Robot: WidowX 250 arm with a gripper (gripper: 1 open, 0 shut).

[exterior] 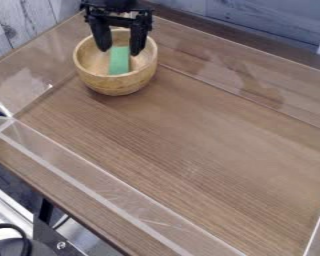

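Note:
A wooden bowl [113, 82] sits at the top left of the table in the camera view, with a green object [119, 61] upright inside it. My black gripper [120, 38] is over the bowl's back part, open, its two dark fingers on either side above the green object. Whether either finger touches the green object is hard to tell at this size.
The wooden table [203, 160] is clear to the right and in front of the bowl. A pale wall rises behind at the top left and top right. Dark cables lie off the table at the lower left.

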